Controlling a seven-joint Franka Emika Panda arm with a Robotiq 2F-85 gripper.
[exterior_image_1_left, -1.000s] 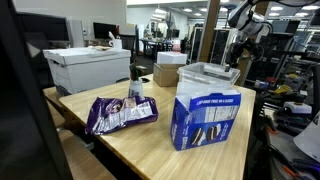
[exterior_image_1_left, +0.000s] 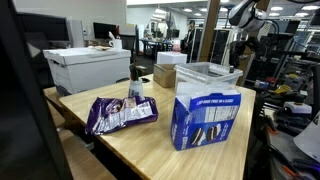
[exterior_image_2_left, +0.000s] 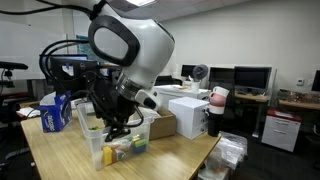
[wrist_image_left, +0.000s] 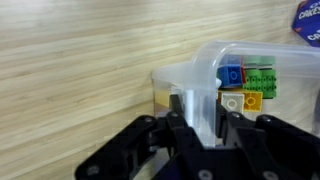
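A clear plastic bin (exterior_image_2_left: 150, 127) stands on the wooden table, with coloured blocks (exterior_image_2_left: 122, 150) showing through its wall. In the wrist view, my gripper is shut on the rim of the bin (wrist_image_left: 262, 48). Red, blue, green, yellow and white blocks (wrist_image_left: 240, 88) lie inside, to the right of the gripped rim. From exterior view 1 the bin (exterior_image_1_left: 207, 72) is at the far right part of the table. The black hand and cables hide much of the grip in exterior view 2; the bin's base rests on the table.
A blue and white box (exterior_image_1_left: 203, 122) and a purple snack bag (exterior_image_1_left: 122, 114) lie on the near table. A bottle (exterior_image_1_left: 135, 84) stands behind the bag. Close to the bin is a cardboard box (exterior_image_2_left: 188, 115). Bare wood (wrist_image_left: 75, 90) extends left of the bin.
The arm at the far right has shifted slightly beside the bin. The snack bag, bottle and blue box stay where they were.
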